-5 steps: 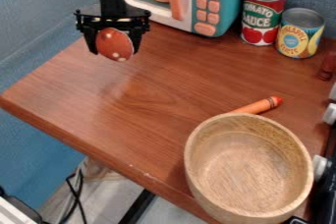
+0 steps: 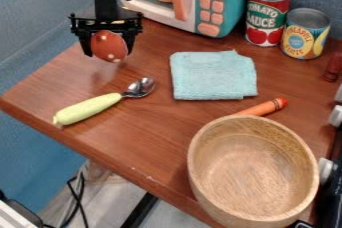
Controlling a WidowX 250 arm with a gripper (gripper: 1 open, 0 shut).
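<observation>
The black gripper is at the upper left, above the table's back left, around a round red object with pale spots, which it appears to hold between its fingers. A spoon and a pale yellow-green long object, perhaps its handle, lie on the wooden table below. A folded light blue cloth lies at the middle.
A toy microwave, tomato sauce can and yellow-labelled can stand at the back. An orange crayon lies behind a wooden bowl. A small red bottle is at the right.
The spoon, pale long object and blue cloth now show on the table, absent a second ago. The gripper and red object have shifted only slightly.
</observation>
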